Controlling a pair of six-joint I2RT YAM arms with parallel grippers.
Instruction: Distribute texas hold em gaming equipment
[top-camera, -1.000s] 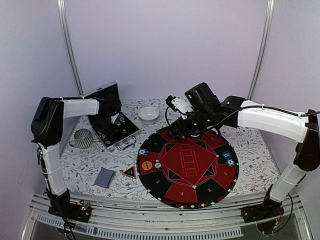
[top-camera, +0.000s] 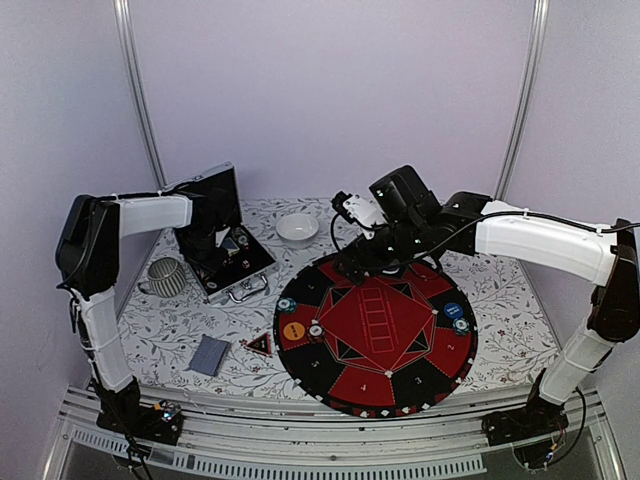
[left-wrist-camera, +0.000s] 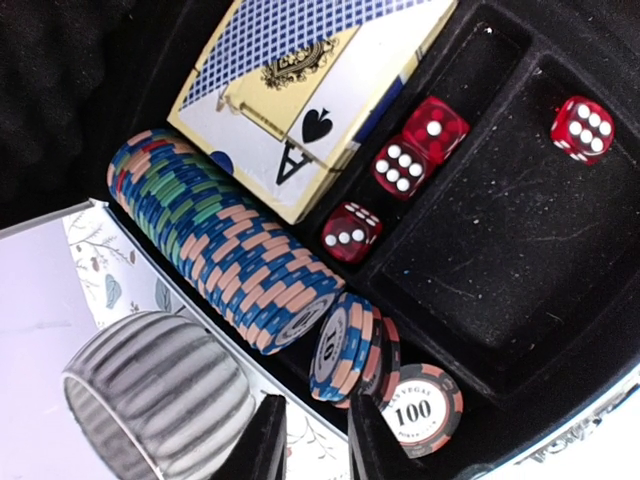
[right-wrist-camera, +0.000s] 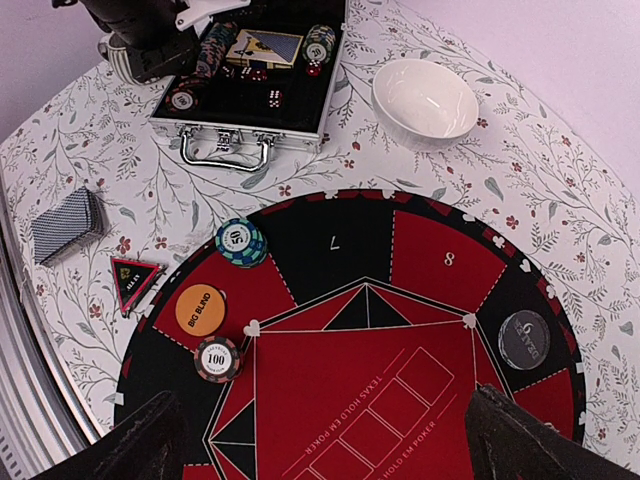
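Observation:
The open case (top-camera: 262, 272) lies at the left, with my left gripper over its chip slot. Its fingers stand part open, with nothing visible between them. Just beyond the fingertips are tilted blue-and-peach chips (left-wrist-camera: 338, 350) and a black-and-peach 100 chip (left-wrist-camera: 424, 410). A long chip row (left-wrist-camera: 225, 245), a card box (left-wrist-camera: 300, 95) and red dice (left-wrist-camera: 402, 168) fill other compartments. My right gripper hangs wide open and empty over the round red-and-black mat (right-wrist-camera: 330, 365). On the mat are a BIG BLIND disc (right-wrist-camera: 201, 310), a 100 chip (right-wrist-camera: 217, 358) and blue-green chips (right-wrist-camera: 241, 242).
A striped mug (left-wrist-camera: 160, 400) stands close to the case's left side. The white bowl (top-camera: 297, 229) is behind the mat. A card deck (top-camera: 209, 355) and a triangular marker (top-camera: 260, 344) lie on the cloth in front of the case.
The case sits slightly nearer the front than a second ago. The right arm is still.

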